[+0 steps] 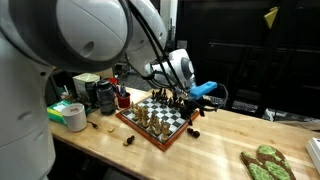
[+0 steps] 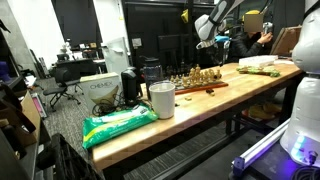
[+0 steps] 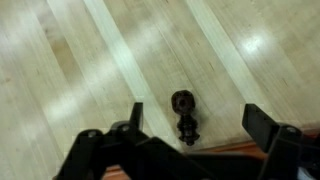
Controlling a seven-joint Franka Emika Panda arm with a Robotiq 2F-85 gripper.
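Note:
My gripper is open, its two dark fingers spread wide at the left and right of the wrist view. Below and between them, apart from both, a small dark chess piece lies on its side on the pale wood. A brown edge of the chessboard shows just beneath it in that view. In exterior view 1, the chessboard carries light pieces on its near side and dark ones at the back. A dark piece lies off the board's right edge. The blue part of the arm hangs over the board's right side.
Mugs, jars and a red cup crowd the table left of the board. Another dark piece lies in front of it. A green patterned item rests at the right; bare wood separates it from the board.

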